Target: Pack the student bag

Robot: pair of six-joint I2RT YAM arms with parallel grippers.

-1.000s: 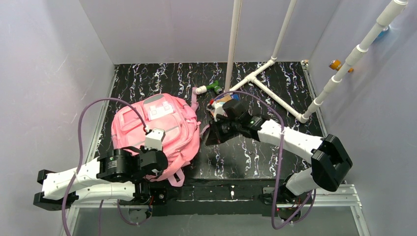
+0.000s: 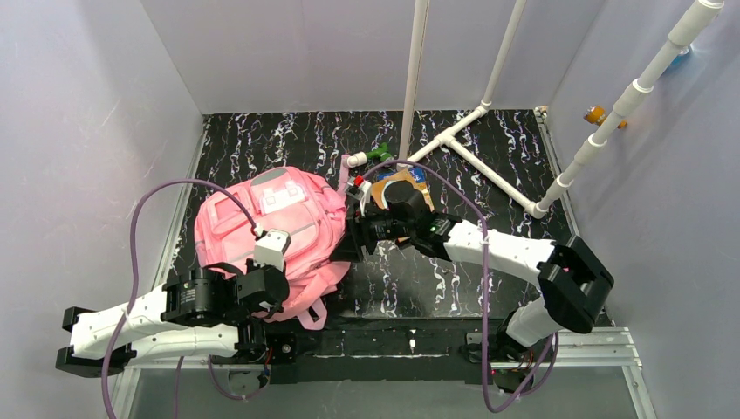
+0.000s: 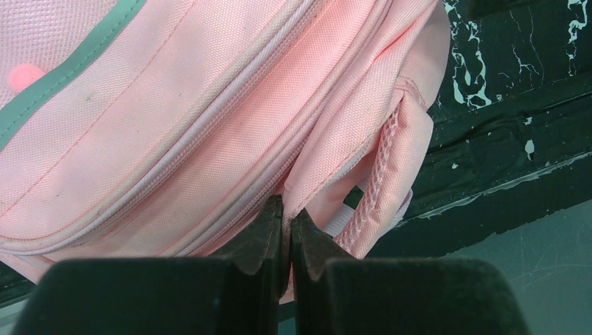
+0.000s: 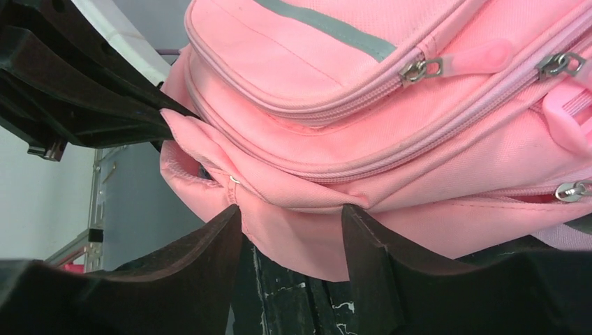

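The pink backpack (image 2: 279,209) lies on its back on the left of the black marble table. My left gripper is shut on a fold of pink fabric along the bag's near edge, also visible in the right wrist view. My right gripper stands part open at the bag's right side, its fingertips before a lower zippered seam (image 4: 447,206). Zipper pulls (image 4: 482,57) hang from the pockets above.
A tan book (image 2: 406,182) lies behind the right gripper, beside a green-and-white object (image 2: 375,155). White pipe frames (image 2: 489,170) stand on the right. Bare table lies right of the bag.
My right gripper moved left toward the bag over the last second. The left arm stays nearly still on the bag.
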